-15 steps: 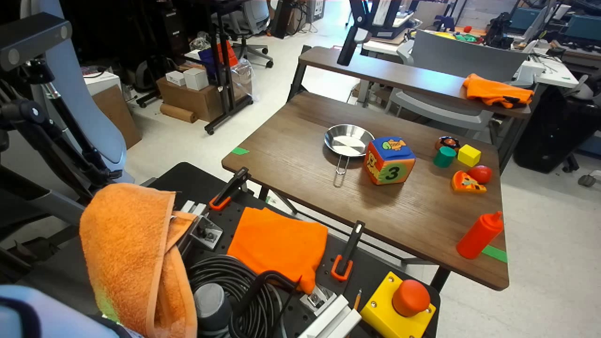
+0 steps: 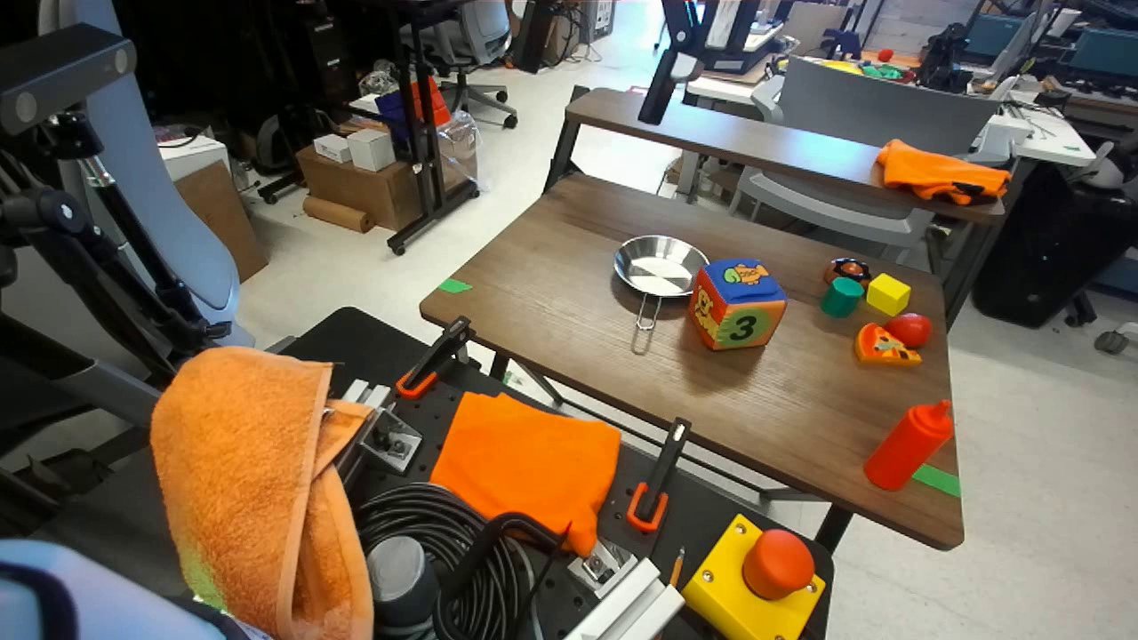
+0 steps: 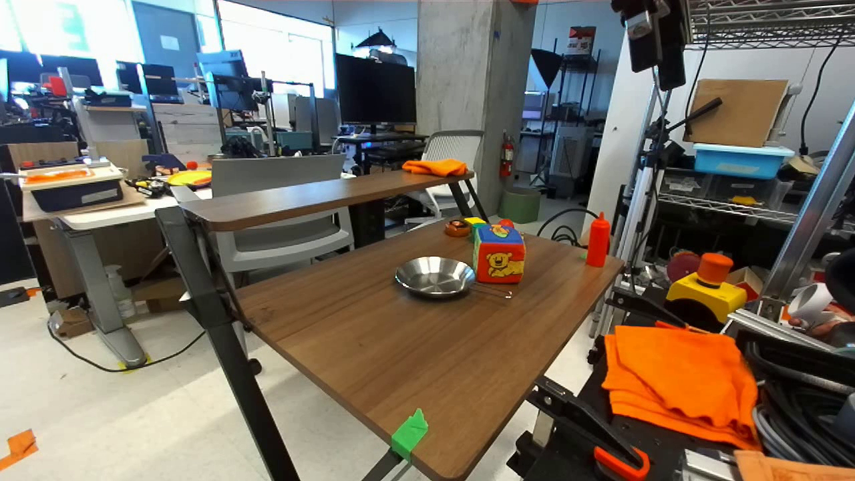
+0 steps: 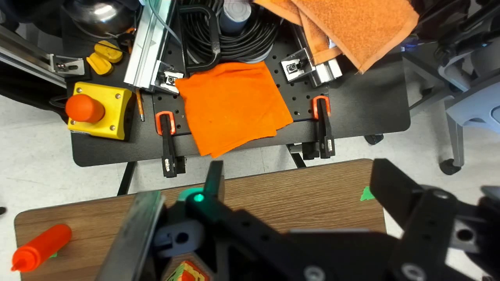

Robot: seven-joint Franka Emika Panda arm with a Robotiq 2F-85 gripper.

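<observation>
My gripper is open over the table, its two dark fingers wide apart with nothing between them. On the table stand a steel pan [image 2: 663,267] with a wire handle and, close beside it, a soft cube [image 2: 738,305] marked 3. Farther right are a teal cylinder [image 2: 842,298], a yellow block [image 2: 887,294], a red ball-like item [image 2: 909,330], a pizza slice [image 2: 886,346] and a small dark-and-orange round item [image 2: 847,271]. A red squeeze bottle [image 3: 598,240] stands upright near the table's end. In the wrist view the arm hides most of the tabletop.
A raised shelf [image 2: 747,144] runs along the table's far side, with an orange cloth [image 2: 939,172] on it. The black bench in front carries clamps, an orange cloth [image 4: 229,105], coiled cable and a yellow emergency-stop box [image 4: 112,117]. Bare tabletop [image 3: 361,345] lies left of the pan.
</observation>
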